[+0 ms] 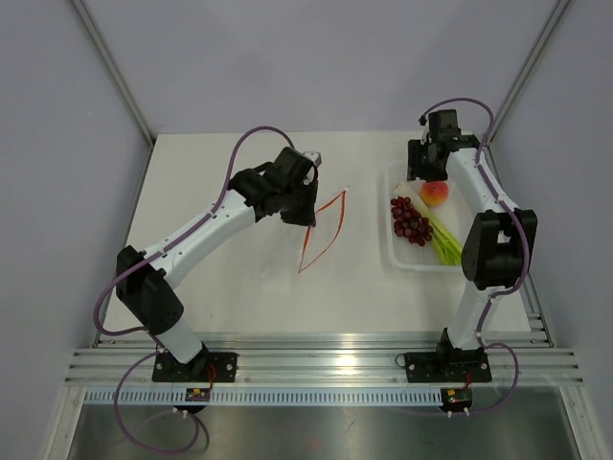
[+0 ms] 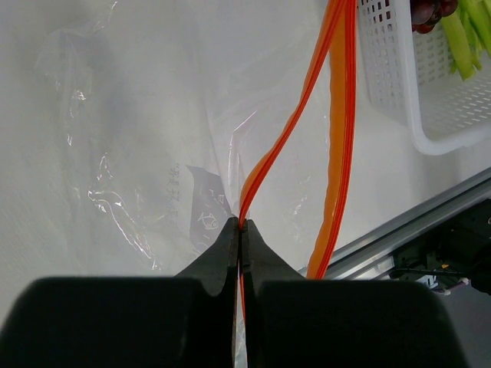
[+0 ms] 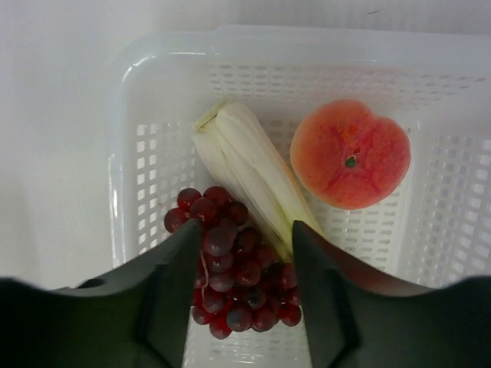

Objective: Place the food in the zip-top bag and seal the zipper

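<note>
The clear zip bag (image 2: 138,199) lies mid-table with its orange zipper (image 2: 337,153) edges spread. My left gripper is shut on the bag's edge at one zipper strip. In the right wrist view, the white basket (image 3: 118,192) holds red grapes (image 3: 247,273), a pale celery stalk (image 3: 245,153) and a peach (image 3: 349,153). My right gripper hangs over the basket, fingers apart, with the grapes visible below between them.
The basket stands at the right of the table. The table's front and back left are clear. A metal rail runs along the front edge.
</note>
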